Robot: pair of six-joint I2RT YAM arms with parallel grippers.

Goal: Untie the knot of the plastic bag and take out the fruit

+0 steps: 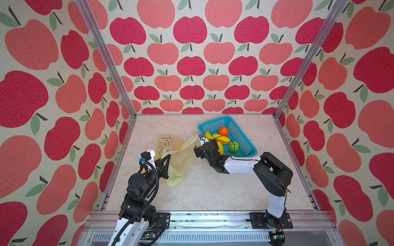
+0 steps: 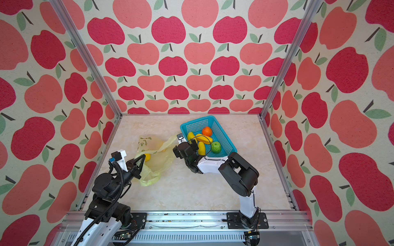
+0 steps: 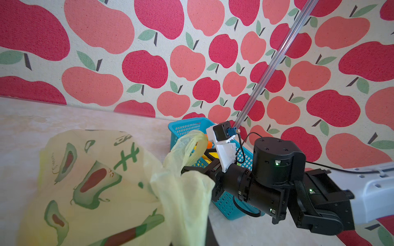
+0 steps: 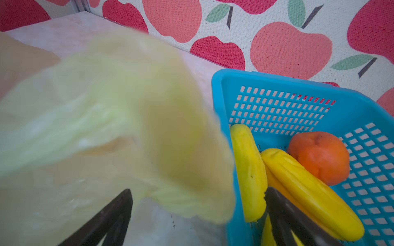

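The pale yellow plastic bag [image 1: 180, 168], printed with green designs, lies crumpled on the left-middle of the table, a strip of it stretched up toward the basket. A yellow fruit [image 2: 147, 157] shows partly at it. My left gripper [image 1: 165, 166] is shut at the bag, whose gathered plastic [image 3: 188, 205] hides the fingertips in the left wrist view. My right gripper stands open beside the basket's left side, the bag's blurred upper part in front of it.
A blue basket [image 4: 262, 78] at the back right holds an orange fruit [image 4: 318, 155], several bananas [image 4: 312, 192] and a green fruit [image 2: 215, 147]. Table space is clear at the front and far right.
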